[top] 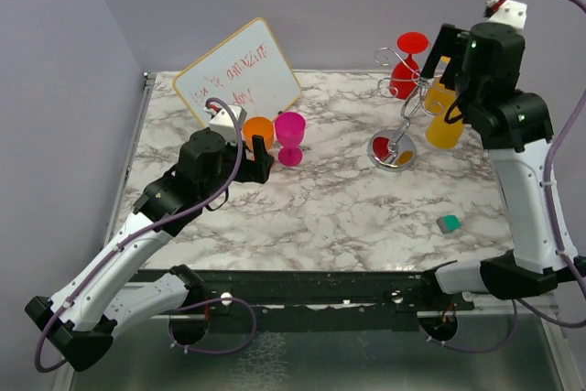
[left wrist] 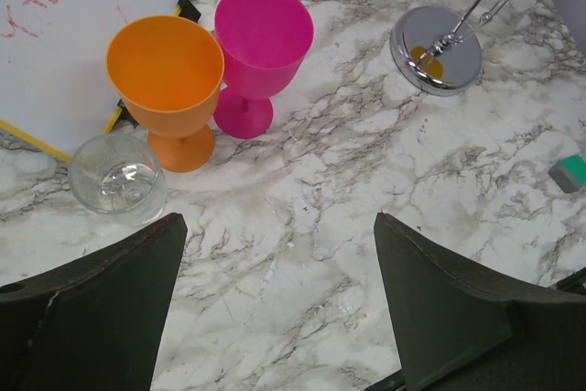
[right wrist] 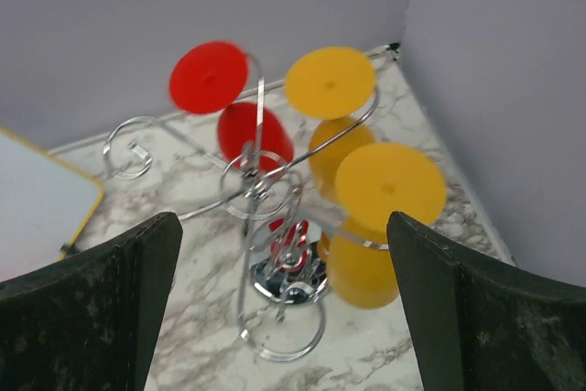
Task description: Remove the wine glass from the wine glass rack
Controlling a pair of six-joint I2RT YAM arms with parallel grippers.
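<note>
A chrome wine glass rack (top: 394, 155) stands at the right rear, holding upside-down glasses: a red glass (top: 412, 42) and yellow glasses (top: 444, 130). My open right gripper (top: 449, 48) is raised over the rack's right side, partly hiding it in the top view. In the right wrist view the red glass base (right wrist: 209, 75) and two yellow bases (right wrist: 330, 81) lie beyond the open fingers, with nothing between them. My open left gripper (top: 255, 155) hangs near the orange glass (left wrist: 165, 70) and pink glass (left wrist: 264, 38), empty.
A clear glass (left wrist: 117, 180) stands beside the orange one. A whiteboard (top: 233, 75) leans at the back left. A small green block (top: 449, 223) lies at the front right. The middle of the marble table is clear.
</note>
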